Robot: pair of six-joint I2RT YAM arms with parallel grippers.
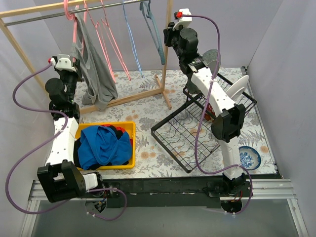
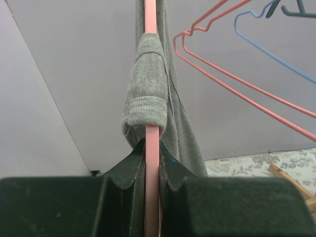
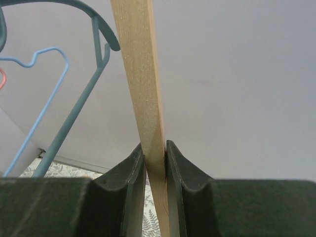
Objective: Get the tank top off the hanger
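Observation:
A grey tank top (image 1: 96, 69) hangs from a pink hanger (image 1: 75, 29) at the left end of the rack. In the left wrist view, a rolled grey strap (image 2: 146, 94) still wraps around the hanger's pink bar (image 2: 151, 153). Below that strap, my left gripper is shut on the bar. My right gripper (image 1: 170, 37) is at the rack's right side, shut on its wooden post; the right wrist view shows the post (image 3: 143, 89) between the fingers.
Other hangers, pink (image 1: 116, 44), blue (image 1: 130, 37) and grey-green (image 1: 155, 34), hang between the arms. A yellow basket (image 1: 134, 143) of clothes stands below the left arm. A black wire dish rack (image 1: 170, 133) lies under the right arm.

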